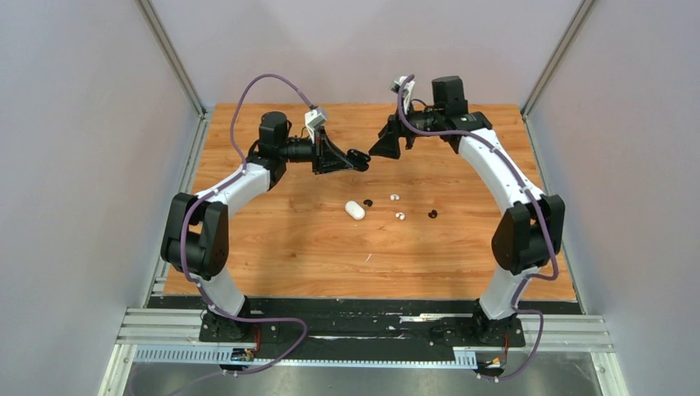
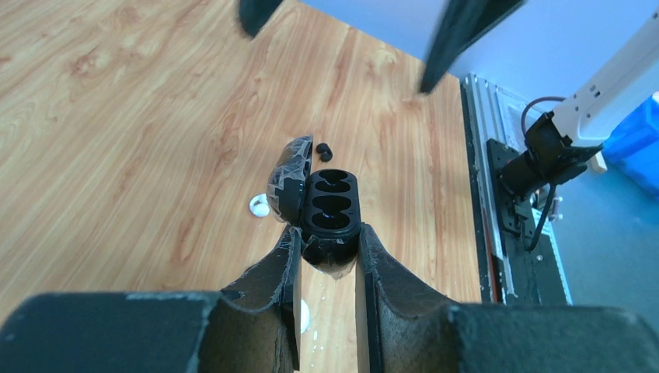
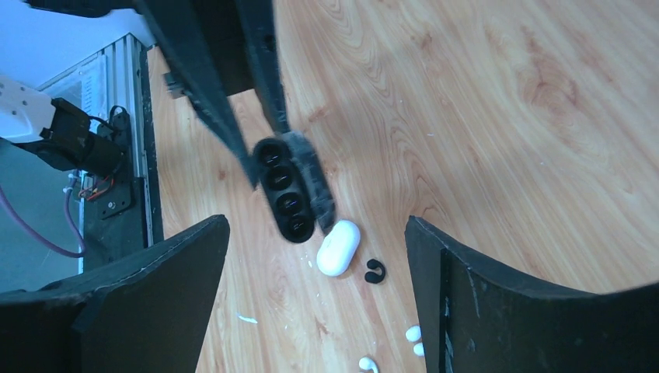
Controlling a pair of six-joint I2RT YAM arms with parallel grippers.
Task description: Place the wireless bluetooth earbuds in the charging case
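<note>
A black charging case (image 2: 332,203), lid swung up and its wells bare, is pinched in my left gripper above the table. In the right wrist view the same case (image 3: 284,190) shows its row of empty wells. My right gripper (image 1: 388,150) is just right of the case, its fingers (image 3: 155,299) wide apart with only air between them. Black earbuds (image 1: 368,202) lie on the table near the middle, and another black pair (image 1: 432,214) farther right. White earbuds (image 1: 394,197) and a second white pair (image 1: 400,216) lie between them.
A closed white case (image 1: 355,210) rests on the table beside the nearer black earbuds. A small white scrap (image 1: 368,257) lies toward the front. The table's left and front parts are otherwise clear.
</note>
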